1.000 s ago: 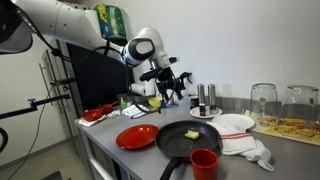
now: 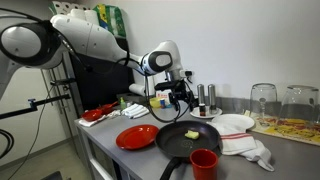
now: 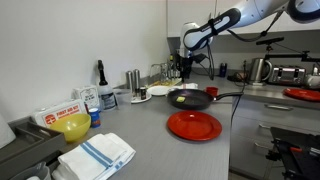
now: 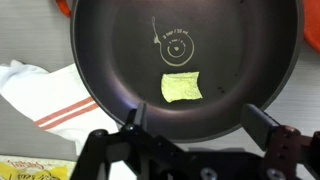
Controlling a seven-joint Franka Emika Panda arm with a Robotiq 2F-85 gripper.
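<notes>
A black frying pan (image 2: 183, 139) lies on the grey counter, and in the wrist view it fills most of the picture. Inside it rests a small pale yellow piece, like a sponge or folded cloth (image 4: 181, 87), flat on the pan's bottom. High over the pan hangs my gripper, its fingers well apart and nothing between them. The yellow piece shows just beyond the gap between the fingertips in the wrist view, clearly below and not touched.
Beside the pan stand a red mug (image 2: 204, 163) and a red plate (image 2: 137, 137). A white towel with orange stripes (image 4: 52, 98) lies along the pan's other side. Glass jars (image 2: 264, 98) are farther back. Left of the red plate, much counter (image 3: 150, 150) is bare.
Over the last second the arm has moved rightward in exterior view 1, bringing the gripper nearer to above the pan. The pan and the yellow piece have stayed put.
</notes>
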